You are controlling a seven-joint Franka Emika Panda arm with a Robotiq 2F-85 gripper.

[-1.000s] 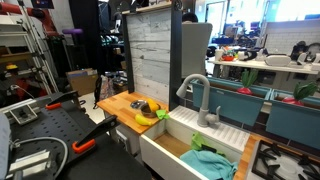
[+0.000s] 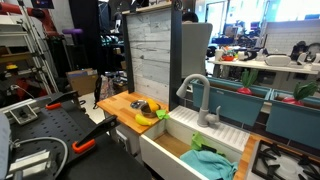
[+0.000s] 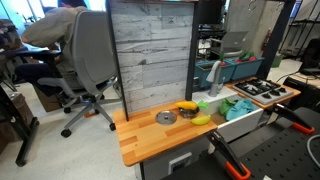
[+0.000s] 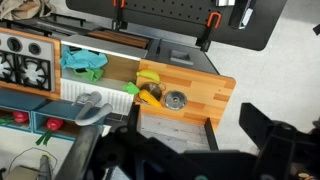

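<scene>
In the wrist view my gripper stands open at the lower middle, its dark fingers apart and nothing between them. Beyond it is a wooden counter [image 4: 205, 92], which bears a yellow banana-like item [image 4: 149, 74], an orange item [image 4: 150, 97], a green item [image 4: 131, 88] and a small metal pot [image 4: 153, 88]. A round metal lid or dish [image 4: 175, 100] lies beside these. The teal cloth [image 2: 208, 164] rests in the white sink basin [image 2: 165, 157]. None of these things touches the gripper as far as shows.
A grey faucet [image 2: 201, 95] rises behind the sink. The stove [image 2: 285, 162] is at the right in exterior view 1. Behind stand blue planters [image 2: 235, 104] with red items and a tall grey plank panel [image 3: 158, 68]. Bare wood shows at the counter's left in exterior view 2.
</scene>
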